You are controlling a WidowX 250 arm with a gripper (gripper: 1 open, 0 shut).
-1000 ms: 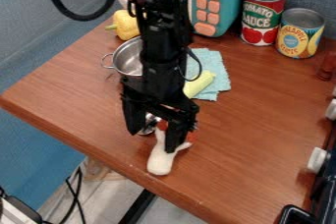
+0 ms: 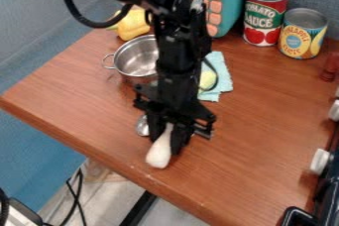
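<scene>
The black arm reaches down over the wooden table (image 2: 265,111) to its gripper (image 2: 172,123), low near the front left edge. A white elongated object (image 2: 159,153) lies at the fingertips, its top partly hidden by them; whether it is held is unclear. A shiny metal item (image 2: 142,126) shows just left of the gripper.
Behind are a steel pot (image 2: 133,61), a light blue cloth (image 2: 216,86) with a pale yellow item partly hidden, a yellow object (image 2: 130,25), a teal toy appliance (image 2: 225,7) and two cans (image 2: 263,22). A black appliance (image 2: 307,215) stands at right. The middle right is clear.
The gripper has turned and shifted slightly, and the white object now sits more upright in view, a little left and higher than a second ago, its red part no longer visible.
</scene>
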